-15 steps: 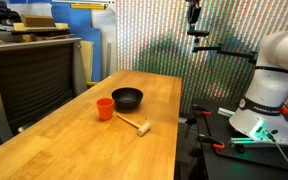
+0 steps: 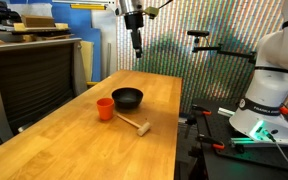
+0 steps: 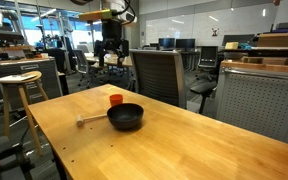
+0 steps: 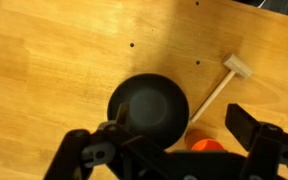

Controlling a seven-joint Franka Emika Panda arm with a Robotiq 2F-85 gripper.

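Note:
A black bowl [image 2: 128,97] rests on the wooden table, and an orange-red cup [image 2: 105,108] stands close beside it. Near both lies a wooden mallet [image 2: 136,125]; the wrist view shows its head [image 4: 237,66] pointing away from the cup [image 4: 204,143]. High over the table hangs my gripper [image 2: 136,48], clear of all three things. In the wrist view its dark fingers [image 4: 242,124] are spread wide at the lower edge, so it is open and holds nothing. The bowl [image 4: 149,108] shows in front of the gap between them.
Bare wooden table [image 3: 194,145] stretches widely around the objects. An office chair [image 3: 159,78] and a grey panel [image 3: 256,100] stand beyond its edge. A stool [image 3: 22,95] is off to the left in exterior view 2.
My gripper has come leftward and lower in exterior view 1, from the upper right to above the far part of the table. Bowl, cup and mallet have stayed put.

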